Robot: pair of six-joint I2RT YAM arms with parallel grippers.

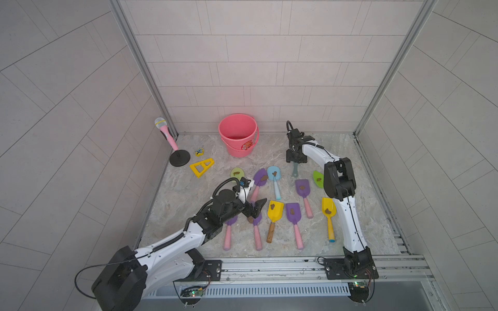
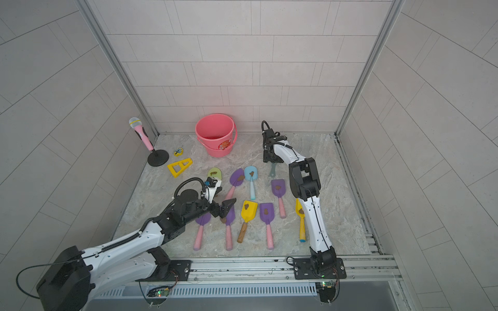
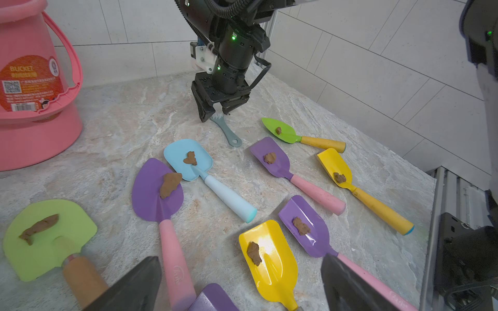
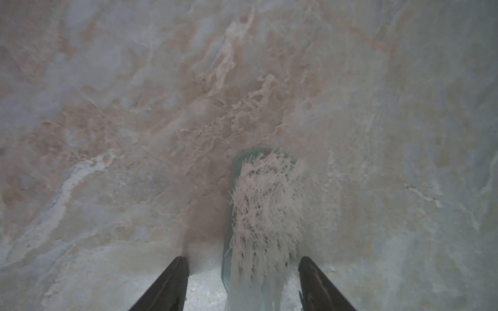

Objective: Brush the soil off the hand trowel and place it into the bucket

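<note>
My right gripper is part open around the bristle head of a grey-green brush (image 4: 262, 202) lying on the table, low over it; I cannot tell whether the fingers touch it. My left gripper stands open above the front-left trowels, nothing between its fingers. Hand trowels with brown lumps of soil lie in rows, among them green (image 3: 52, 238), purple (image 3: 155, 197), light blue (image 3: 186, 155) and yellow (image 3: 272, 269). The pink bucket (image 1: 238, 145) stands upright at the back centre.
A pink microphone on a black stand (image 1: 179, 158) is at the back left, near a yellow triangular piece (image 1: 202, 167). The stone table (image 1: 173, 207) has clear room at the far left and back right.
</note>
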